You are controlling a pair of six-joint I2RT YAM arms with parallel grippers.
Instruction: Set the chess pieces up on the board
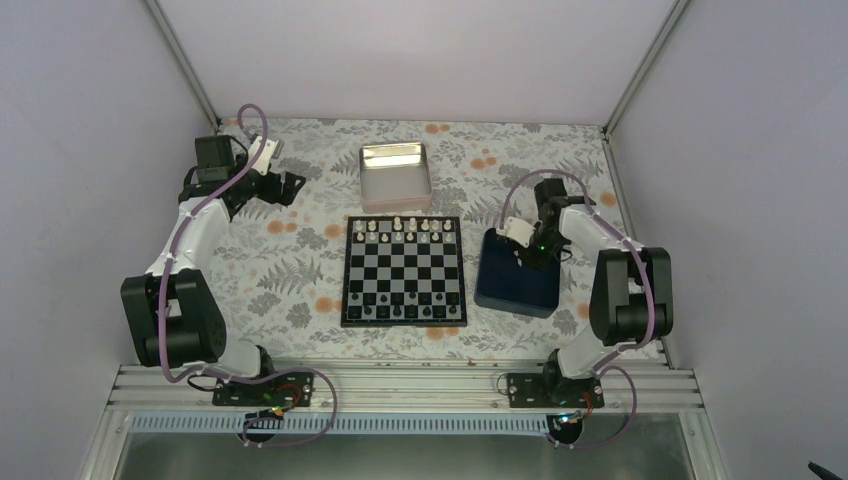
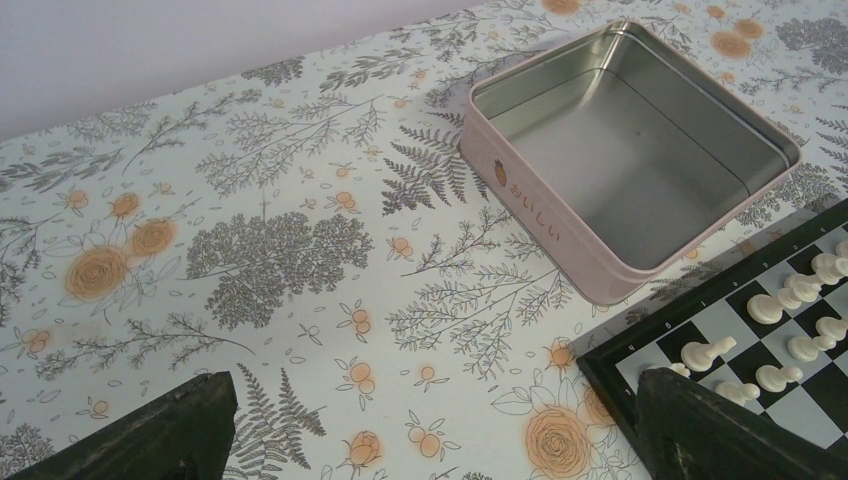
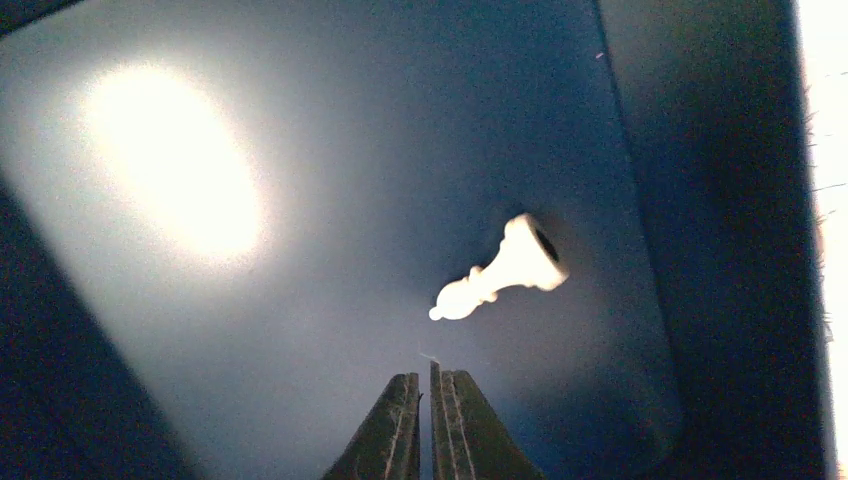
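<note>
The white bishop lies on its side on the floor of the navy box, seen in the right wrist view. Its head points down-left and its base up-right. My right gripper is shut with nothing between its fingers, and the bishop is outside them, farther up in that view. The chess board is in the middle of the top view. White pieces stand in two rows at its far side, black pieces at its near side. My left gripper is open and empty, left of the board.
An empty pink metal tin stands behind the board. The navy box's walls rise around the right gripper. Between the left gripper and the board, the patterned table is clear.
</note>
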